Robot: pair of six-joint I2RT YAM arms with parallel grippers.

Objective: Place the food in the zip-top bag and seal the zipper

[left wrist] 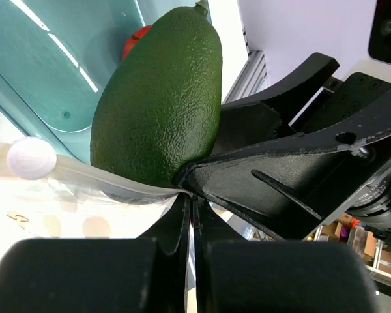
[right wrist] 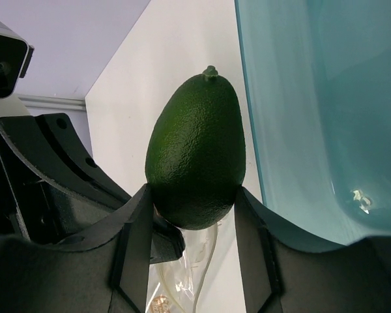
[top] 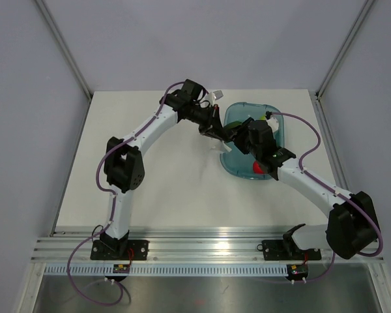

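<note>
A dark green avocado (left wrist: 159, 98) sits between the fingertips of my right gripper, which touch it on both sides; its stem end points away from the gripper. Clear film of the zip top bag (left wrist: 127, 189) runs up to my left gripper, whose fingers are shut together on its edge. The avocado's blunt end is right by this edge, partly behind it. From above, the bag (top: 219, 146) is mostly hidden under the left gripper, and both grippers meet at the left side of the tray.
The blue-green tray (top: 238, 164) stands under and beside the right gripper, with a red item (top: 259, 167) at its near end and a yellow-green item at its far end. The white table (top: 163, 189) is clear to the left and in front.
</note>
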